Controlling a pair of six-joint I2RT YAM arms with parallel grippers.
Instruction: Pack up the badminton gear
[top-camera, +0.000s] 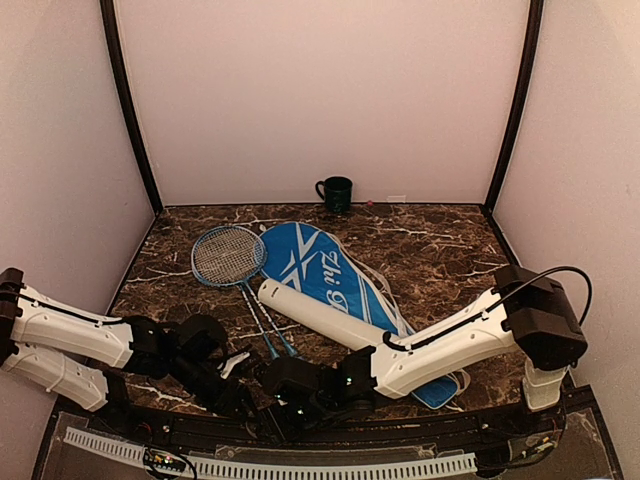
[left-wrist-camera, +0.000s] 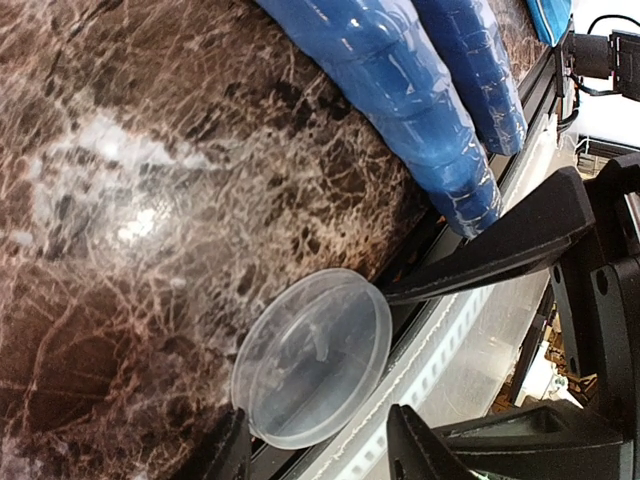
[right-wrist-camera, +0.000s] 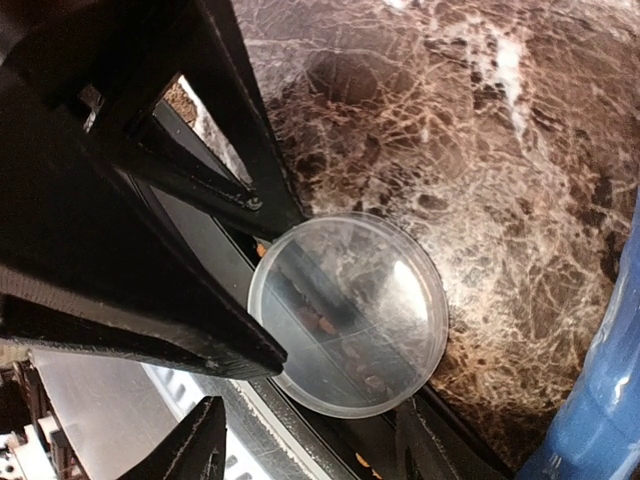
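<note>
A clear round plastic lid (left-wrist-camera: 315, 360) stands at the table's front edge. My left gripper is part open, its fingers on either side of the lid's near edge. Opposite it, my right gripper is open, its fingertips at the lid's lower rim; I cannot tell whether they touch it. In the top view, two badminton rackets (top-camera: 228, 256) lie at the left, their blue handles (left-wrist-camera: 400, 100) partly under my right arm. A white tube (top-camera: 315, 315) rests against the blue racket bag (top-camera: 318, 262), whose lower end is partly hidden by that arm.
A dark green mug (top-camera: 337, 194) stands by the back wall. Free tabletop (top-camera: 440, 245) shows to the right of the bag and at the far left. Both arms crowd together at the front edge.
</note>
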